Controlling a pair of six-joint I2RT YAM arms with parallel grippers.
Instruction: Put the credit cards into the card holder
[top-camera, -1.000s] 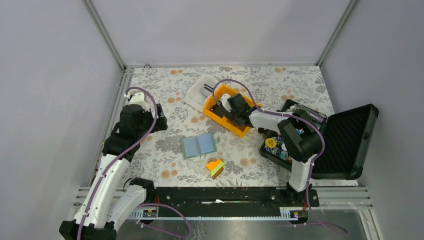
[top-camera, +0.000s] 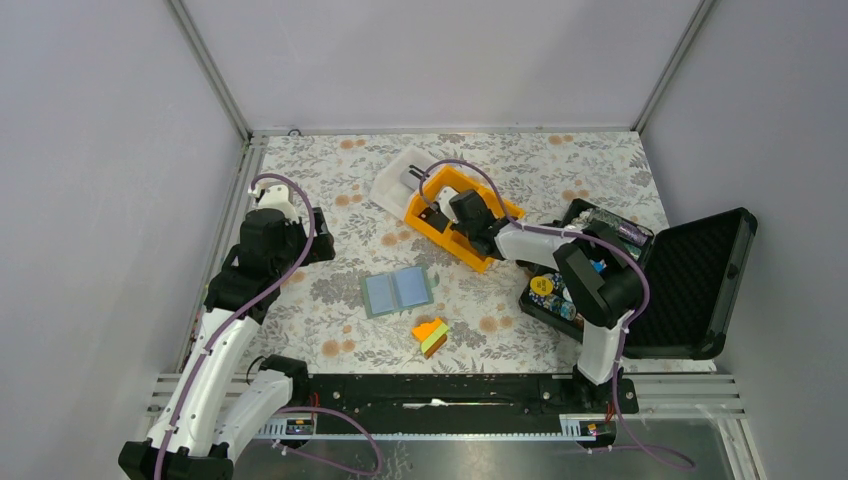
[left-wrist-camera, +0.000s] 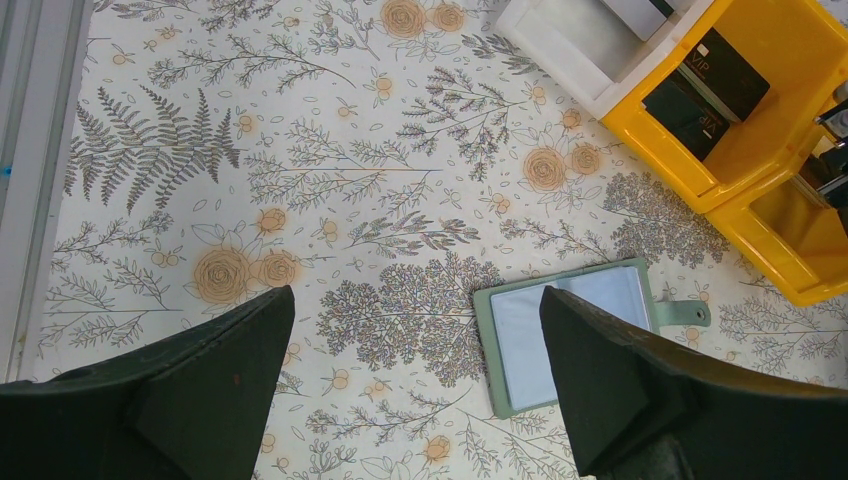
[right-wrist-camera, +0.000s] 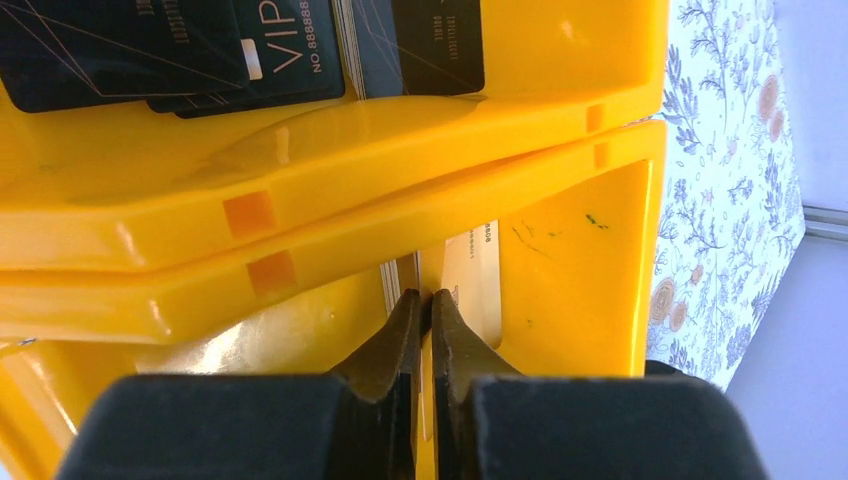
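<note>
My right gripper is down in the lower compartment of the yellow bins (right-wrist-camera: 590, 280), shut on a card seen edge-on, beside a cream card (right-wrist-camera: 475, 260). Dark VIP cards lie in the other compartment, also visible in the left wrist view (left-wrist-camera: 680, 120). The card holder (top-camera: 397, 291), green with clear pockets, lies open on the table and shows no cards in it. My left gripper hangs over the table's left side, open with nothing between its fingers.
A white tray (top-camera: 395, 185) stands behind the yellow bins. An open black case (top-camera: 700, 280) fills the right side. A small orange and green object (top-camera: 432, 336) lies at the front. The left half of the table is mostly clear.
My right arm has shifted very slightly at the yellow bins. The left arm and the card holder look unmoved.
</note>
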